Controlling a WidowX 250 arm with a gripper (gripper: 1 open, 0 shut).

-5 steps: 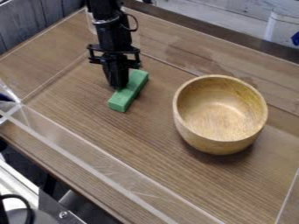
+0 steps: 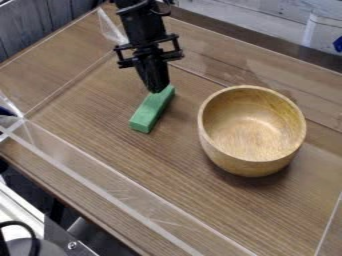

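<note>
A green block (image 2: 150,112) lies on the wooden table, left of a large round wooden bowl (image 2: 251,122), which looks empty. My black gripper (image 2: 155,80) hangs above the upper end of the block, shut, with nothing visible between its fingers.
The table (image 2: 94,150) is bare on the left and in front. A black cable curls at the lower left corner. Clear panels edge the left side, and a pale surface shows at the top right.
My gripper has risen up and away from the green block, and its body has turned. The block and bowl look about where they were.
</note>
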